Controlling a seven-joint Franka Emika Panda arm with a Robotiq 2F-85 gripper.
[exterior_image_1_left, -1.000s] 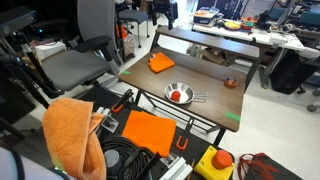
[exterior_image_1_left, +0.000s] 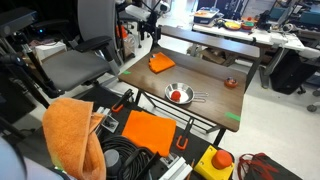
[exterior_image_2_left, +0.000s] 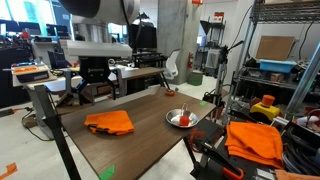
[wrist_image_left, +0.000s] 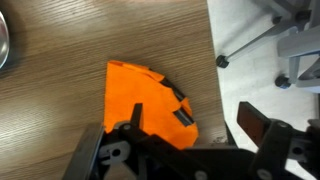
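Note:
An orange cloth (exterior_image_1_left: 160, 63) lies spread on the wooden table (exterior_image_1_left: 215, 72); in the wrist view the cloth (wrist_image_left: 140, 100) shows dark patches along one edge. My gripper is open, its two dark fingers wide apart with nothing between them. It hangs above the table, over the cloth's side, and exterior view 2 shows the gripper (exterior_image_2_left: 94, 92) at the cloth's far edge, clear of it. Nearer the table's other end sits a metal pan (exterior_image_2_left: 174, 113) with a red object (exterior_image_2_left: 184, 121) in it.
A small red item (exterior_image_1_left: 231, 83) stands near the table's right edge. An office chair (exterior_image_1_left: 75, 65) is close by on the left. Another orange cloth (exterior_image_1_left: 147, 130) lies beyond the table's near edge. Bare wood surrounds the pan and cloth.
In exterior view 1 the arm is now lower and farther left than about a second ago, toward the chair side of the cloth. The cloth, pan and other items have stayed put.

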